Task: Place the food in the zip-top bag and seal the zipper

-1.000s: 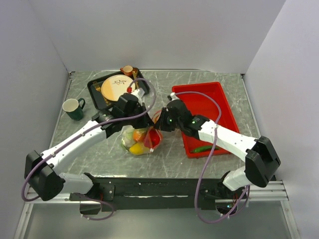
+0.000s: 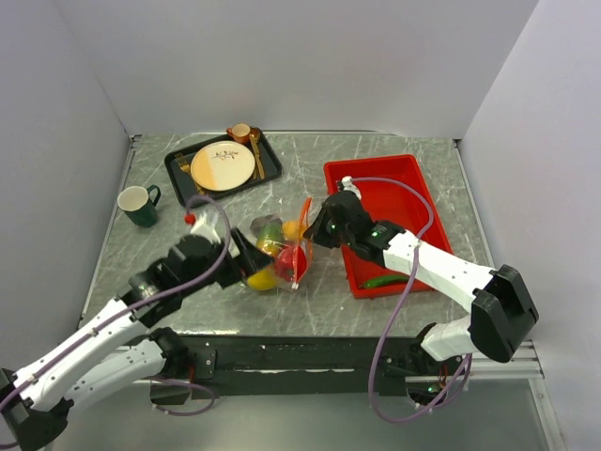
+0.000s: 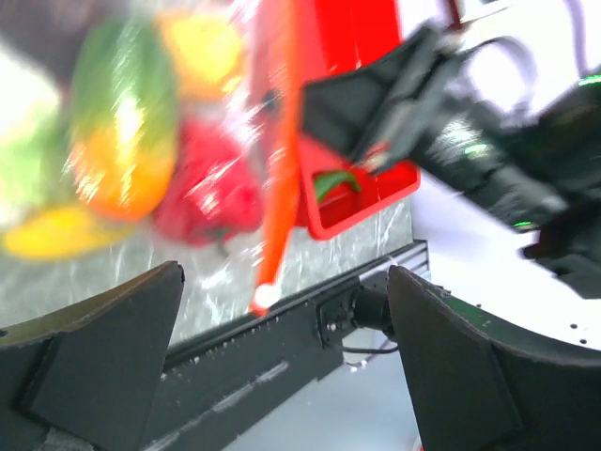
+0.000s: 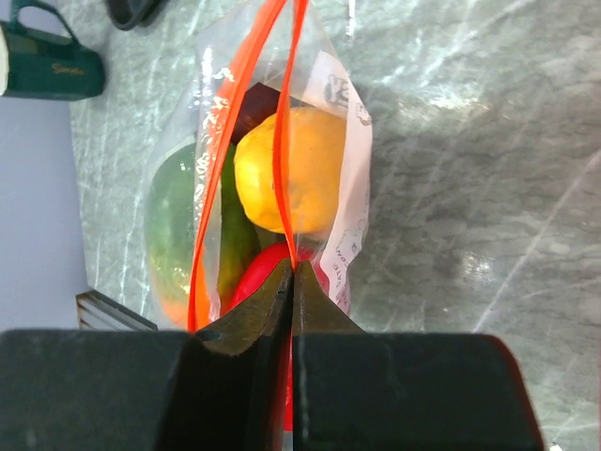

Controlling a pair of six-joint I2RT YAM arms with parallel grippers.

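Note:
The zip top bag [image 2: 277, 246] lies at the middle of the counter holding mango [image 4: 174, 225], orange fruit [image 4: 286, 169], red pepper [image 3: 207, 183] and yellow produce [image 3: 56, 235]. Its orange zipper strips [image 4: 216, 160] run along the right side. My right gripper is shut at the zipper, one orange strip running to its fingertips. My left gripper is open at the bag's near left, blurred in the top view, with the zipper strip's end between and beyond its fingers in the wrist view.
A red bin [image 2: 385, 197] with a green vegetable [image 2: 380, 280] stands at the right. A black tray [image 2: 268, 155] with plate and utensils is at the back; a green mug [image 2: 138, 207] stands at the left.
My left arm has pulled back toward the near left from the zipper, and its gripper is now open. My right gripper has moved slightly rightward with the zipper strip.

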